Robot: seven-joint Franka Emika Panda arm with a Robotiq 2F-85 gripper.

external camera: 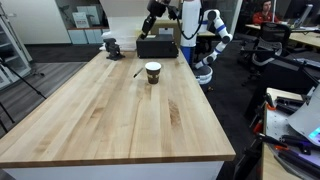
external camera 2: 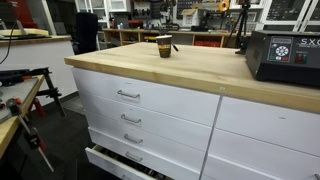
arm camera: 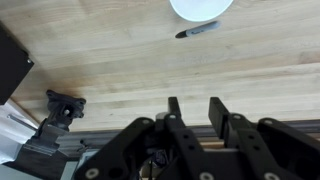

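A dark paper cup (external camera: 153, 73) with a patterned band stands upright on the wooden table, its white inside (arm camera: 200, 6) visible from above at the top edge of the wrist view. Beside the cup is a small dark pen-like object (arm camera: 198, 30), outside its rim. The same pen-like object (external camera 2: 175, 47) appears just right of the cup in exterior view 2; whether it touches the tabletop is unclear. High over the table, behind the cup in exterior view 1, hangs my gripper (external camera: 141, 36). Its fingers (arm camera: 176, 107) stand apart with nothing between them.
A black box-shaped machine (external camera 2: 288, 57) sits on the table (external camera: 95, 115) near the arm. A small dark device (arm camera: 62, 108) stands near the table's edge. Most of the tabletop in front of the cup is bare.
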